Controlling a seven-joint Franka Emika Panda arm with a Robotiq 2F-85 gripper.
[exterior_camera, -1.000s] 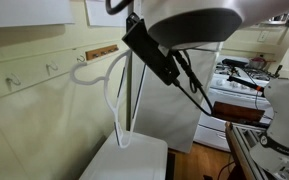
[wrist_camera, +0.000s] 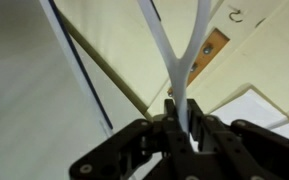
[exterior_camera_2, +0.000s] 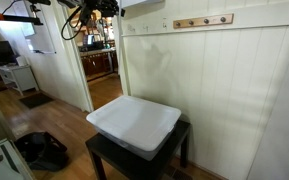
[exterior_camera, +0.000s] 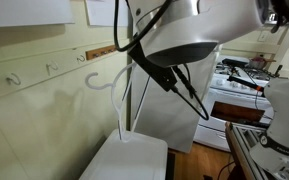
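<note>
A white hanger [wrist_camera: 180, 95] runs up from between the black fingers of my gripper in the wrist view, splitting into two arms above them. The gripper is shut on it. In exterior view 1 the hanger [exterior_camera: 111, 88] stands out in front of the wall, its curved hook toward the left, above the white lid. My fingers are hidden behind the arm there. In exterior view 2 the arm shows only at the top left, and the hanger cannot be made out.
A wooden peg strip [exterior_camera: 101, 51] and several metal hooks [exterior_camera: 52, 68] are fixed to the cream wall. Below stands a white-lidded bin [exterior_camera_2: 136, 118] on a black table [exterior_camera_2: 102, 151]. A white stove [exterior_camera: 234, 90] is at the far right. Wooden floor lies open left of the table.
The hanger's hook has moved to the right and slightly down in exterior view 1. The arm has shifted too, and the hanger is still held.
</note>
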